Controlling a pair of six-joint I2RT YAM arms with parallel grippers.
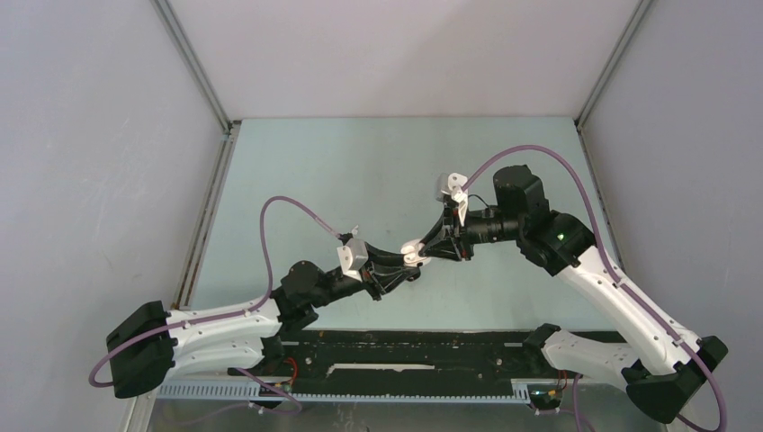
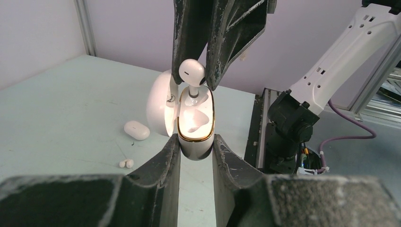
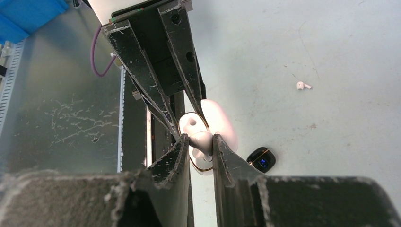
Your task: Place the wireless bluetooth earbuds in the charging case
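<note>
The white charging case (image 2: 195,146) is open, lid (image 2: 158,104) upright, held by my left gripper at its lower body. My right gripper is shut on a white earbud (image 2: 191,71), whose stem points down into a well at the upper end of the case's lit interior. Whether it is seated I cannot tell. Both grippers meet over the middle front of the table in the top view.
A white oval case and small loose earbuds lie on the table (image 1: 351,171), with a black case (image 3: 261,159) showing in the right wrist view. The back of the table is clear.
</note>
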